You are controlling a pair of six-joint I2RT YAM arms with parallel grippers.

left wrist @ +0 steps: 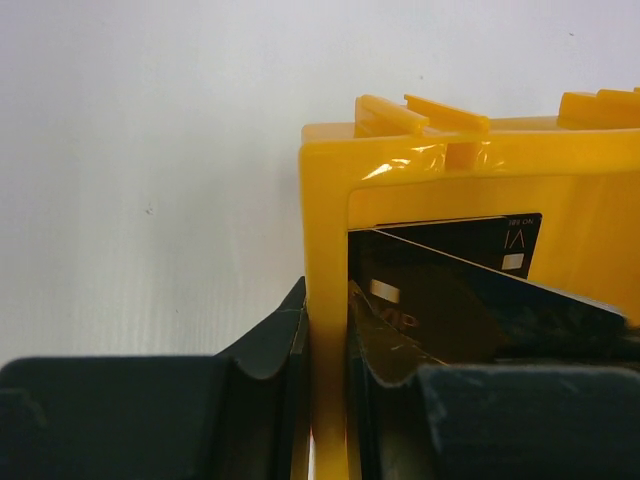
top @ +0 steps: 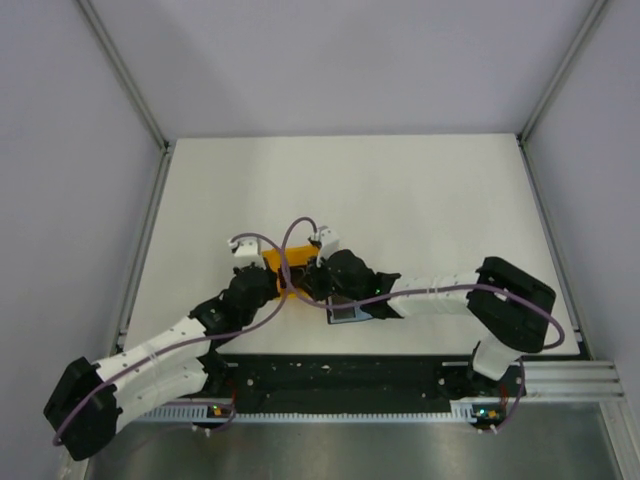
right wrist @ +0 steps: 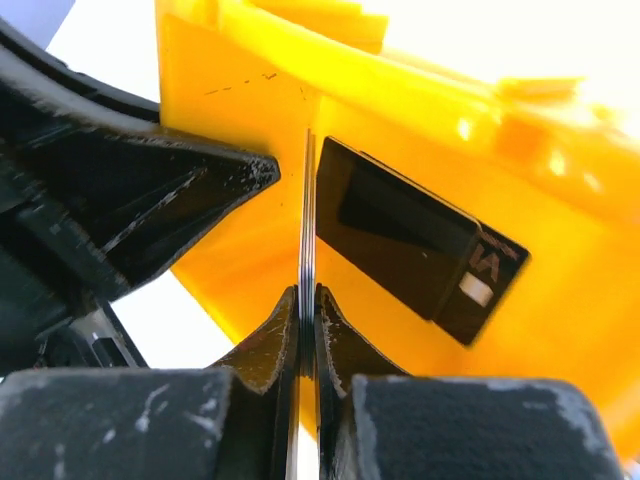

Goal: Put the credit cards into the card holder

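The yellow card holder (left wrist: 420,160) is upright, held at one side edge by my left gripper, which is shut on it. Dark cards sit inside the holder, also visible against its yellow back (right wrist: 560,220) in the right wrist view. My right gripper is shut at the holder, with a thin card (right wrist: 307,220) seen edge-on standing between its fingertips in front of the cards in the holder. In the top view both grippers meet over the holder at the table's middle front.
A dark flat object (top: 345,315) lies on the white table (top: 350,180) just under the right arm. The back and sides of the table are clear.
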